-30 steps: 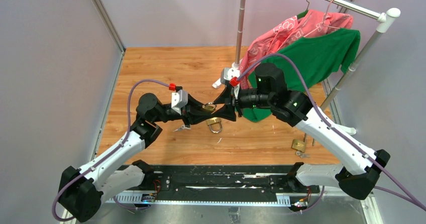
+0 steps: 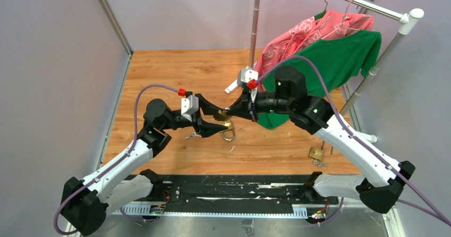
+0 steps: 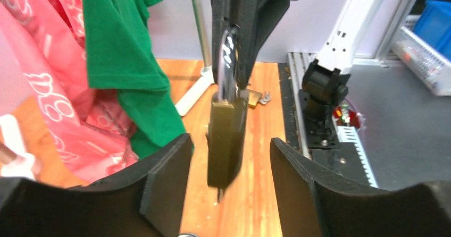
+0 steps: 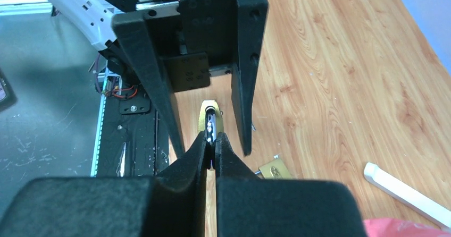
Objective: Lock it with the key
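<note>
A brass padlock [image 3: 226, 141] is held sideways, its shackle held in my right gripper, which is shut on it. My left gripper stands open around the lock body, fingers apart from it on both sides in its wrist view; in the top view [image 2: 215, 117] it faces the right gripper. Another padlock [image 2: 227, 132] lies on the wooden table [image 2: 175, 72] below them. A silver key [image 2: 192, 135] lies left of that padlock. A further padlock [image 2: 316, 154] with keys lies at the right front.
A clothes rack [image 2: 254, 19] with pink [image 2: 287, 40] and green [image 2: 335, 56] garments fills the back right. The table's back left is clear. A black rail strip runs along the front edge.
My right gripper has shut on the padlock's shackle over the last second. The left gripper's fingers have spread apart, and the right gripper has shifted slightly right.
</note>
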